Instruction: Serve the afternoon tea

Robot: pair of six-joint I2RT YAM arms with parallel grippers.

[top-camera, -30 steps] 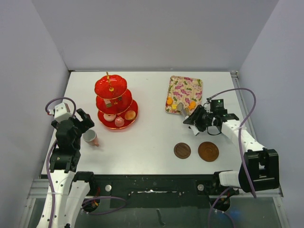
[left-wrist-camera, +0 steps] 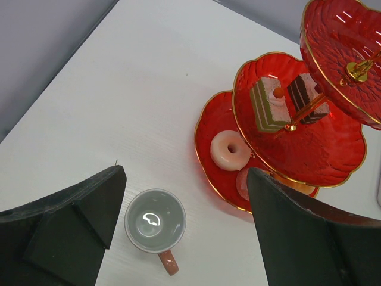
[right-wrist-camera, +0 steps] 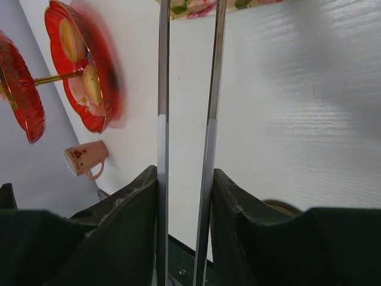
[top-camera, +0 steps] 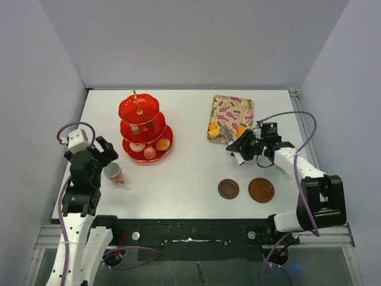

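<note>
A red three-tier stand (top-camera: pixel 137 110) holds pastries, with cake slices on the middle tier in the left wrist view (left-wrist-camera: pixel 268 113). My left gripper stands open above a cup (left-wrist-camera: pixel 155 220) left of the stand. My right gripper (top-camera: pixel 232 140), carrying long metal tongs (right-wrist-camera: pixel 163 143), is at the front edge of a floral tray (top-camera: pixel 232 107) with yellow and orange pieces on it. The gripper is shut on the tongs; whether a piece sits between the tong tips is hidden.
Two brown coasters (top-camera: pixel 228 189) lie at front right. The table's middle (top-camera: pixel 190 173) is clear. Walls border the sides and back.
The right arm has moved slightly back and left, shifting the tongs toward the left part of the tray's front. The left arm stays still.
</note>
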